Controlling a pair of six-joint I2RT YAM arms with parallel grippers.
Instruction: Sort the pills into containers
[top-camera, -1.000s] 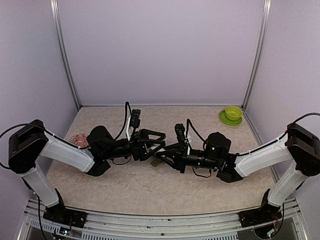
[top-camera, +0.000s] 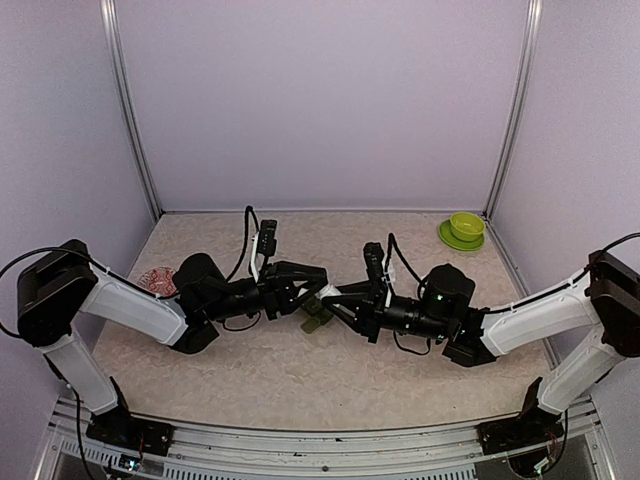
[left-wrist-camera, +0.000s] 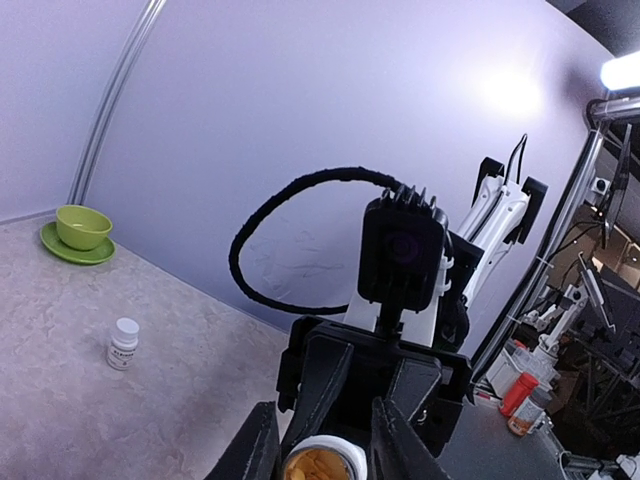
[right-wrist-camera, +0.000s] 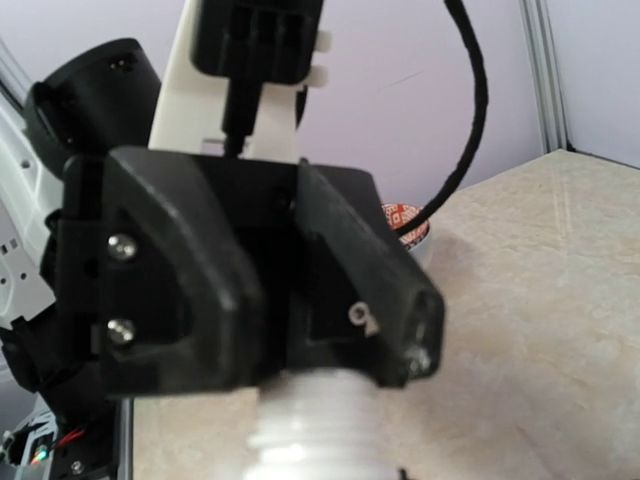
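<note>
At the centre of the top view my left gripper and right gripper face each other around a white pill bottle. My right gripper is shut on it. In the left wrist view the bottle's round mouth shows orange-brown contents, just beyond my part-open left fingers. The right wrist view shows the white threaded neck in front of the left gripper. A second white bottle stands upright on the table in the left wrist view.
A green bowl sits on a green plate at the back right. A red-patterned dish lies at the left. An olive object is partly hidden beneath the grippers. The front of the table is clear.
My right gripper and arm have moved slightly right, away from the left gripper, and more of the white bottle shows between them. My left arm has barely moved.
</note>
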